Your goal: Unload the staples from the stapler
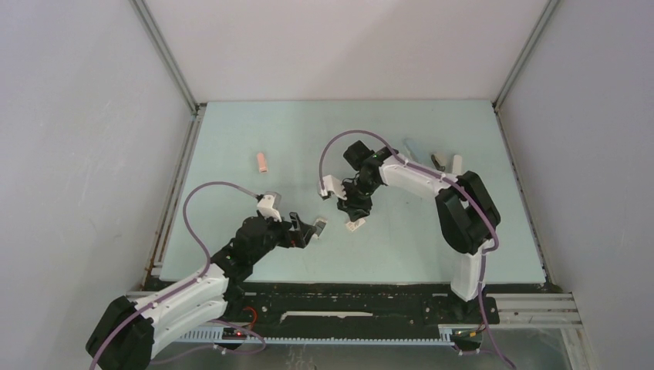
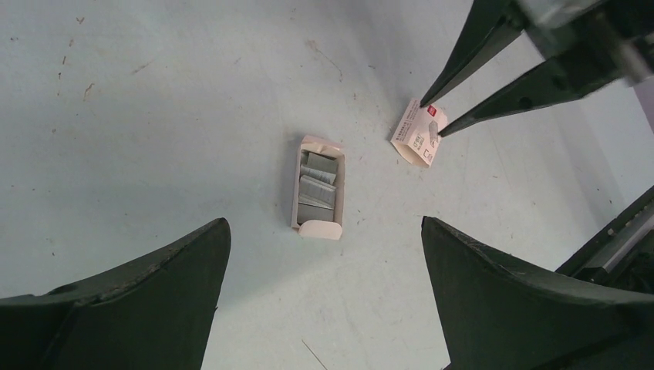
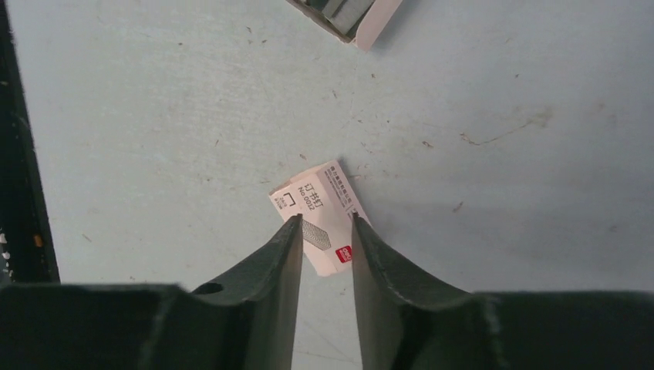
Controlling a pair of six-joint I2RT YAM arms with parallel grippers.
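Observation:
A small open box [image 2: 340, 189] with grey staple strips [image 2: 316, 191] inside lies on the table, seen between the spread fingers of my left gripper, which is open and empty. To its right lies a printed pale pink packet [image 3: 312, 196] with a red mark. Over the packet is my right gripper, its fingertips a short gap apart. Whether those tips touch the packet cannot be told. Near the back right, a light blue object [image 1: 412, 146], perhaps the stapler, is partly hidden by the right arm's hose.
A pinkish block [image 1: 262, 162] lies at the back left. Dark and pale items [image 1: 456, 164] lie at the back right. Between the open box and the table's front edge the surface is clear.

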